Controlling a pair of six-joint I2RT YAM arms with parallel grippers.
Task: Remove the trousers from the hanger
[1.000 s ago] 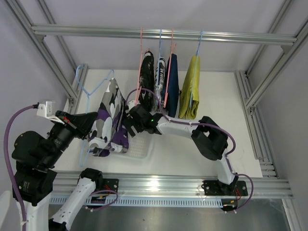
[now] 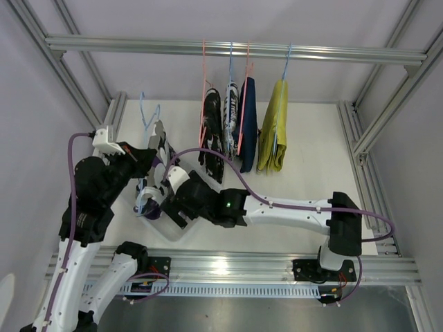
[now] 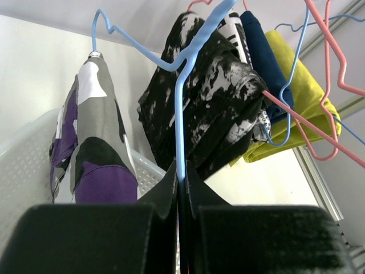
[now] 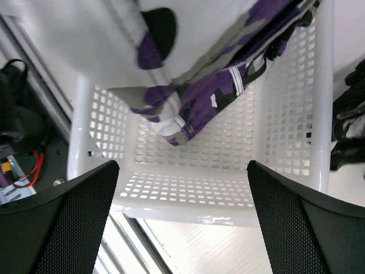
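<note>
A blue hanger (image 3: 131, 43) rises from my left gripper, which is shut on its thin bar. Patterned purple, grey and white trousers hang at the hanger's end, over a white perforated basket (image 4: 217, 202); in the right wrist view their lower part (image 4: 199, 108) is down inside it. My right gripper (image 2: 181, 205) stands open above the near part of the basket, beside the trousers, with nothing seen between its fingers.
A rail (image 2: 304, 52) carries more hangers with black, patterned, navy (image 2: 248, 124) and yellow (image 2: 273, 131) garments, right of and behind the trousers. The white floor is clear at the right. Metal frame bars edge the space.
My left gripper has risen toward the back and right with the hanger. My right arm has come toward the front and left. The trousers sit more over the basket.
</note>
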